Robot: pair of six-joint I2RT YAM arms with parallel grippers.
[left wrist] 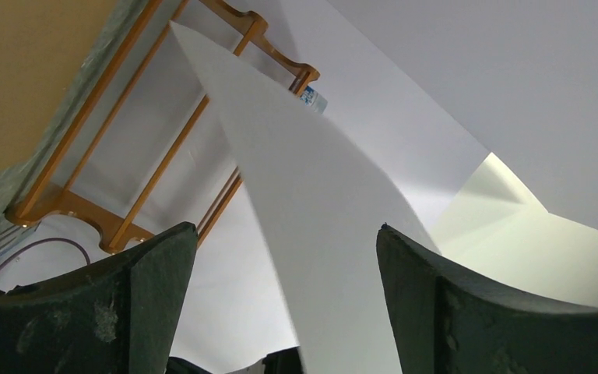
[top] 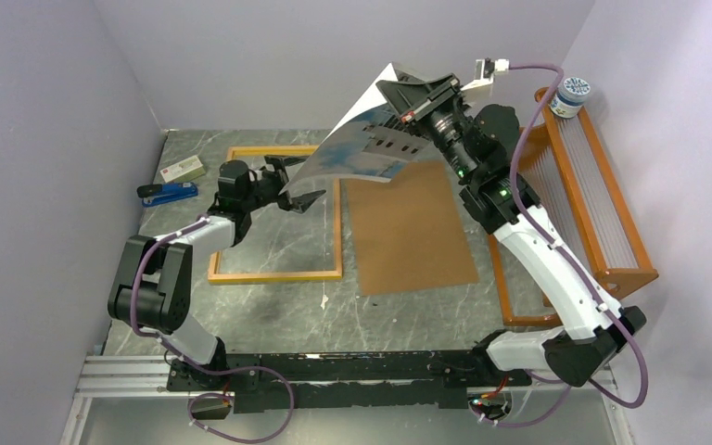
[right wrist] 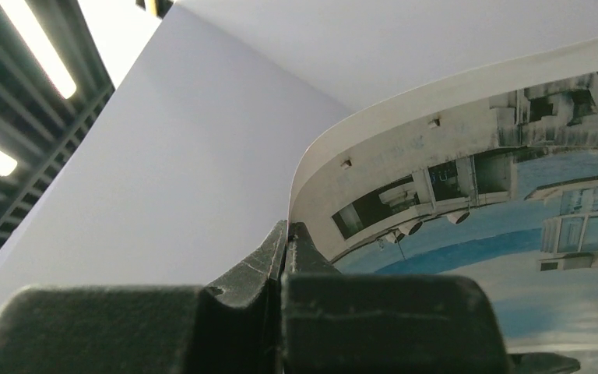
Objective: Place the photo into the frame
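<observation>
The photo (top: 374, 139), a large curved sheet printed with buildings, hangs in the air from my right gripper (top: 382, 85). In the right wrist view, the right fingers (right wrist: 307, 249) are closed on the photo's edge (right wrist: 436, 202). My left gripper (top: 315, 176) is open; in the left wrist view, the photo's plain back (left wrist: 311, 179) crosses the space between its spread fingers. Whether the sheet lies in that gap or just beyond it, I cannot tell. Below the left gripper, the yellow wooden frame (top: 278, 276) lies flat on the grey marbled surface.
A brown backing board (top: 413, 232) lies right of the frame. An orange-brown wooden rack (top: 603, 213) with a white jar (top: 570, 96) on it stands at the far right. On the left are a blue stapler (top: 169, 194) and a small box (top: 183, 169).
</observation>
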